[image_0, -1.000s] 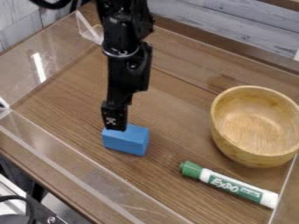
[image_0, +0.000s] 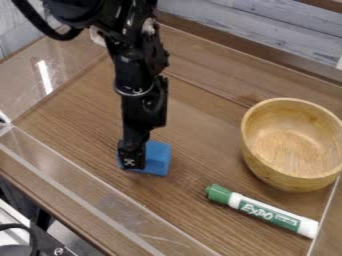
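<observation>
My black gripper (image_0: 140, 142) hangs down over the table at centre-left, open, its fingertips low around the blue block (image_0: 151, 163). The block lies on the wood, partly hidden behind the fingers; whether they touch it I cannot tell.
A wooden bowl (image_0: 289, 145) sits at the right. A green and white EXPO marker (image_0: 262, 210) lies at the lower right. The table (image_0: 214, 70) is clear behind and left of the gripper. A dark cable runs at the bottom-left corner.
My gripper has come down and toward the front, onto the blue block. The bowl and marker have stayed in place.
</observation>
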